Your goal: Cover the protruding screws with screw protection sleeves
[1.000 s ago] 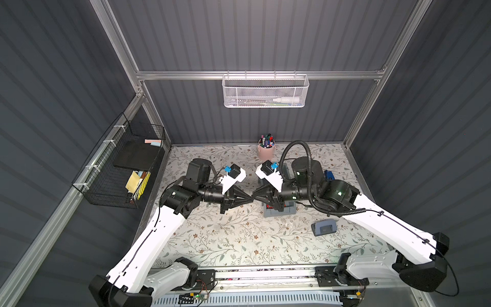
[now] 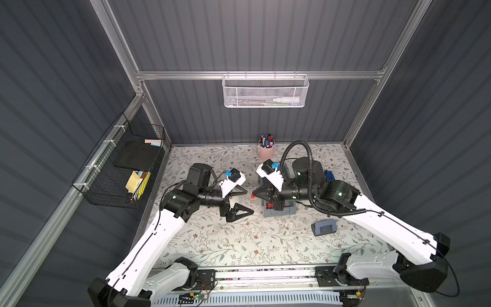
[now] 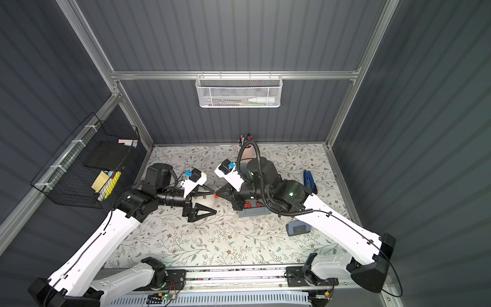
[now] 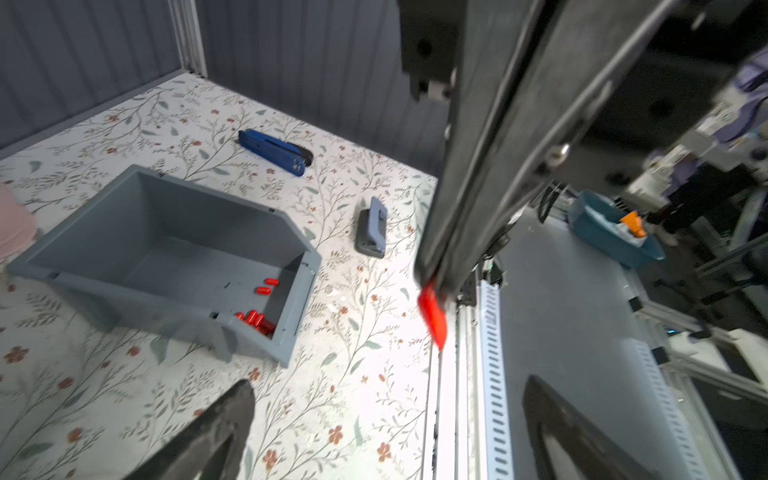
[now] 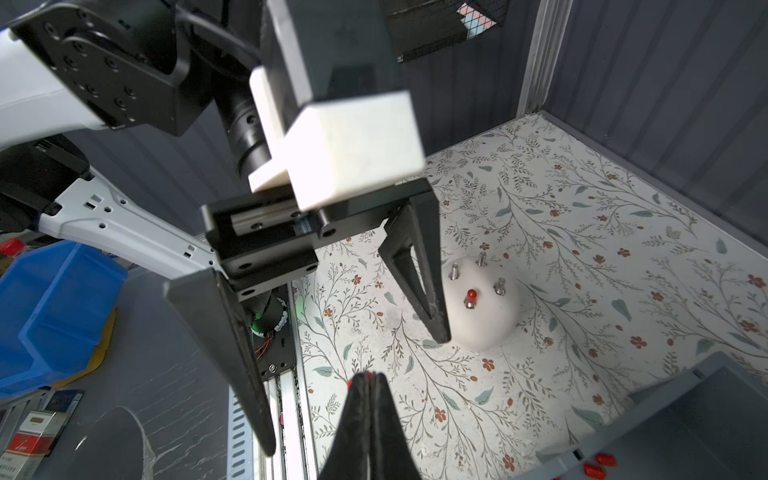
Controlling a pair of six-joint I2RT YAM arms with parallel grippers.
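Observation:
A red sleeve (image 4: 432,315) is gripped at the tip of my right gripper, whose fingers are shut. My left gripper (image 2: 246,201) stands open just left of it, with nothing between its fingers. In the right wrist view a white rounded block (image 5: 488,321) sits on the table beyond the left fingers, with several upright screws (image 5: 500,286); one carries a red piece (image 5: 472,295). The grey bin (image 4: 200,312) holds several loose red sleeves (image 4: 262,290) on its floor.
A pink pen cup (image 2: 266,151) stands at the back. A blue stapler (image 4: 268,149) and a grey-blue object (image 2: 323,227) lie on the right of the table. The front of the table is clear.
My left gripper has opened, leaving the red sleeve at my right gripper's fingertips, and sits slightly lower. The right arm has not moved.

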